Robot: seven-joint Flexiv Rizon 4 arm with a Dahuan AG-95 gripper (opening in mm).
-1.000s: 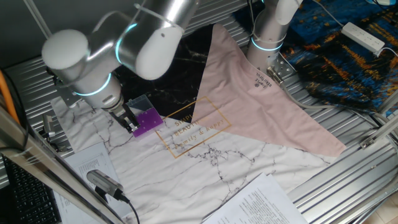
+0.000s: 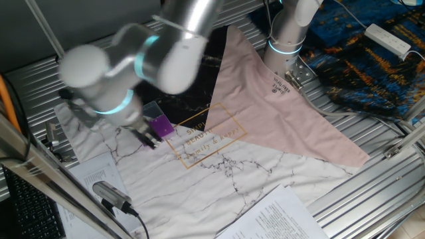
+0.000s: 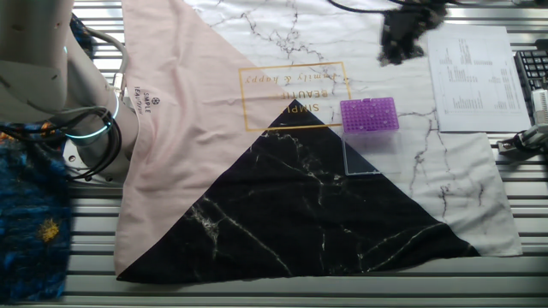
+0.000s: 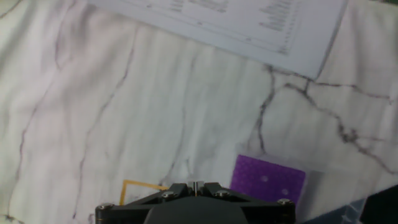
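Note:
A purple rack (image 3: pixel 370 115) with a grid of small holes lies on the cloth, its clear lid (image 3: pixel 364 156) folded open beside it. In exterior view 1 my gripper (image 2: pixel 157 142) overlaps part of the purple rack (image 2: pixel 161 125). Exterior view 2 shows the blurred gripper (image 3: pixel 392 58) apart from the rack, over the white marble area. Seen from the wrist, the gripper has its fingertips together, with nothing visible between them. The purple rack (image 4: pixel 267 177) appears just right of those tips, its lower part hidden by the gripper.
A marble-patterned cloth (image 3: pixel 257 205) in white, black and pink covers the table. Printed paper (image 3: pixel 475 77) and a keyboard (image 2: pixel 26 206) lie on one side, more sheets (image 2: pixel 275 216) at the front. A metal post (image 2: pixel 60 179) stands near the arm. Much of the cloth is clear.
Over the last second my gripper has shifted right and slightly toward the front in exterior view 1, and the arm is now blurred. The rack and its open lid appear unmoved.

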